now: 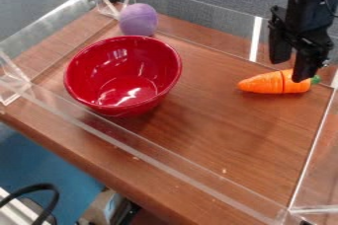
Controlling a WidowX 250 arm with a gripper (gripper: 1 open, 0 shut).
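Observation:
An orange toy carrot lies on the wooden board at the right, its green tip toward the right. My black gripper hangs just over the carrot's right part, fingers pointing down; the lower finger reaches down beside the green top. Whether the fingers are apart or closed is hard to tell. A red bowl sits at the left, and a purple ball lies behind it.
Clear plastic walls border the board. Its middle and front are bare wood. A cable and some hardware lie off the board at the lower left.

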